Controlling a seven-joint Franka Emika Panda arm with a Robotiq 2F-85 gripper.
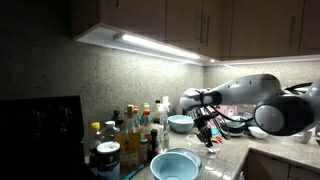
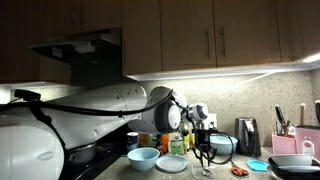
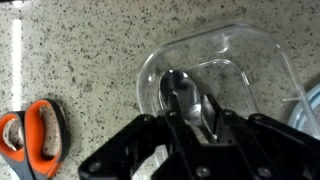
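A clear plastic container lies under my gripper in the wrist view. Inside it a shiny dark-and-silver object, perhaps a spoon, shows just ahead of the fingers. My fingers reach down over the container, overlapping the object, so whether they touch it is unclear. How far apart the fingertips stand is hard to see. In exterior view 1 the gripper is low over the counter, near the clear container; exterior view 2 shows the gripper there too.
Orange-handled scissors lie left of the container in the wrist view. A light blue bowl and several bottles stand nearby on the counter. Dark pans sit at the right in exterior view 2. Speckled counter beside the container holds the scissors and a light blue dish.
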